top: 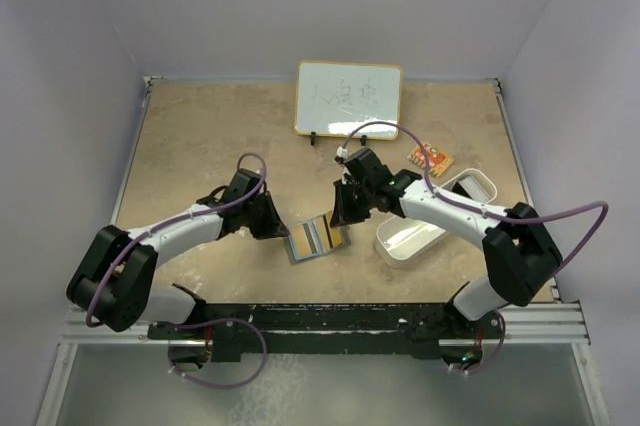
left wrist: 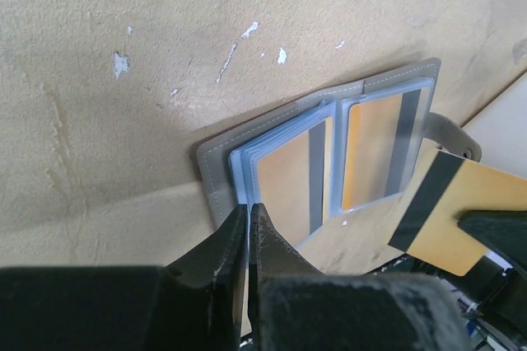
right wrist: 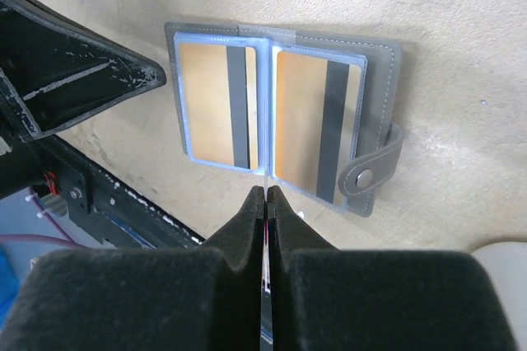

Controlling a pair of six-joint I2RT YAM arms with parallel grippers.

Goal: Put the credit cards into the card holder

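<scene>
An open grey card holder (top: 316, 238) lies on the table. Both facing clear-blue pockets hold cards, one on the left page (right wrist: 207, 104) and one on the right page (right wrist: 310, 116). My left gripper is shut with nothing between its fingers, at the holder's left edge by the stacked pages. Above the holder's right half, my right gripper is shut on a yellow credit card (left wrist: 451, 212) with a black stripe. In the right wrist view that card is edge-on, a thin line between the fingertips, outside the pockets.
On the right stands a white oval container (top: 412, 242), beneath the right forearm. An orange patterned spiral-bound notebook (top: 430, 158) lies behind it. At the back is a whiteboard (top: 348, 98). The table left of and behind the holder is clear.
</scene>
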